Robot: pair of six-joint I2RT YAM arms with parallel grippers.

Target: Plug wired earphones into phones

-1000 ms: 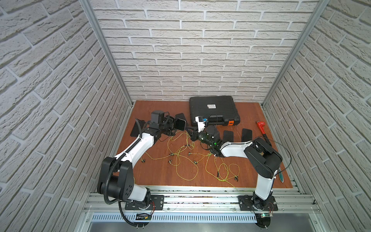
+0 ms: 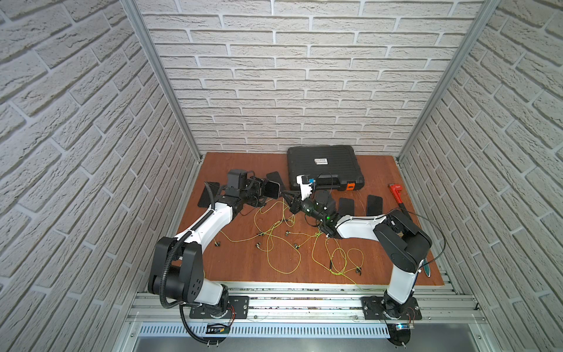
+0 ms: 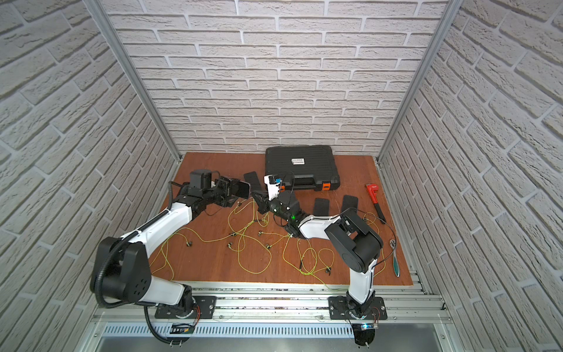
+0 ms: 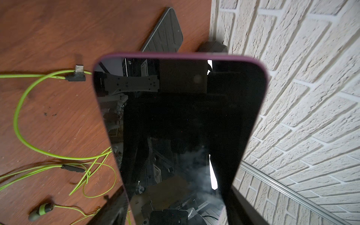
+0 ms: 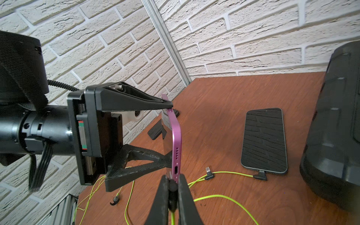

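Note:
A phone with purple frame (image 5: 176, 138) hangs in the air, screen toward my left wrist camera, with my left gripper shut on it. My right gripper is shut on a black earphone plug (image 5: 172, 189) with yellow cable, at the phone's bottom edge beside its port; a metal tip shows there, but I cannot tell whether it is inside. A phone (image 5: 264, 140) lies on the table with an angled plug at its end. Another angled plug (image 5: 209, 174) lies loose, and yellow earphone cables (image 4: 20, 97) spread over the table.
A black case (image 2: 325, 164) sits at the back centre. More phones (image 2: 346, 206) lie to the right and far left, with a red pipe wrench (image 2: 396, 193) at the right edge. The table's back left has phones lying on it.
My left gripper and the phone have shifted slightly left over the last second. The right arm has moved very little.

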